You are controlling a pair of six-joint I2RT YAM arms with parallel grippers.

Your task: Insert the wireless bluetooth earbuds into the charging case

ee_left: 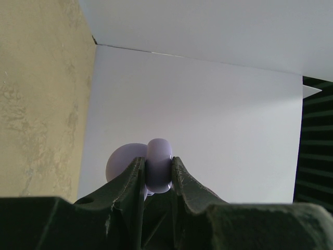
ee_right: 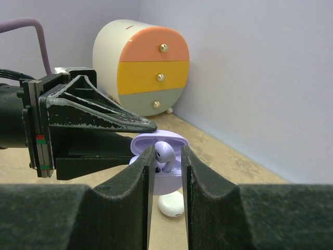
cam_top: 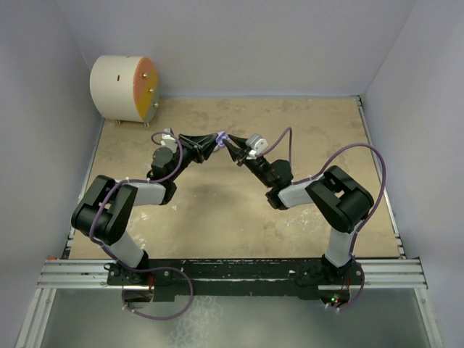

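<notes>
In the top view both grippers meet at the upper middle around a small lavender case [cam_top: 222,138]. My left gripper [cam_top: 212,141] is shut on the open case [ee_right: 166,182], whose lid tilts up in the right wrist view. A lavender earbud [ee_right: 164,151] sits at the case between the fingertips of my right gripper; whether it is seated, or firmly held, I cannot tell. In the left wrist view a rounded lavender piece [ee_left: 158,164] appears at the fingertips, hiding much behind it.
A white drum with coloured drawers [cam_top: 119,87] stands at the back left. A small white object [ee_right: 171,205] lies on the table below the case. The beige table [cam_top: 319,123] is otherwise clear, bordered by grey walls.
</notes>
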